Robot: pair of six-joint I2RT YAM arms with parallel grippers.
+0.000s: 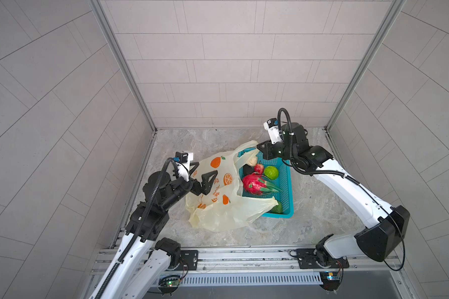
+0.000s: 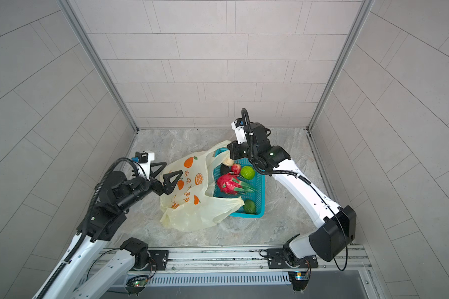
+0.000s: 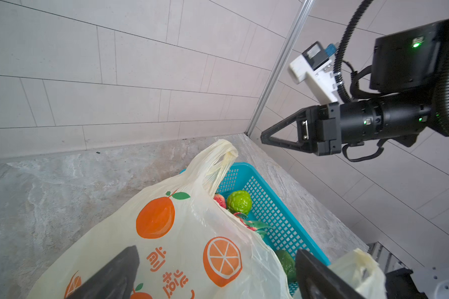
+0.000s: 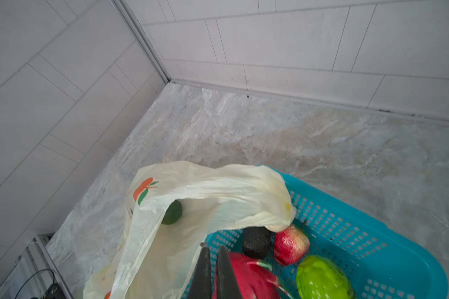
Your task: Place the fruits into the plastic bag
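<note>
A cream plastic bag (image 1: 209, 209) with orange fruit prints lies sprawled over the left part of a blue basket (image 1: 289, 199). Inside the basket are a dragon fruit (image 2: 229, 183), a green fruit (image 2: 247, 172), a red fruit (image 4: 289, 244), a dark fruit (image 4: 256, 241) and another green fruit (image 2: 249, 205). A dark green round shape (image 4: 172, 211) shows within the bag's opening. My left gripper (image 2: 165, 174) is open above the bag, holding nothing. My right gripper is shut, raised over the basket's back, with nothing visible between its fingers.
Bare marble counter (image 1: 314, 224) surrounds bag and basket, with tiled walls behind and on both sides. A metal rail (image 1: 244, 253) runs along the front edge.
</note>
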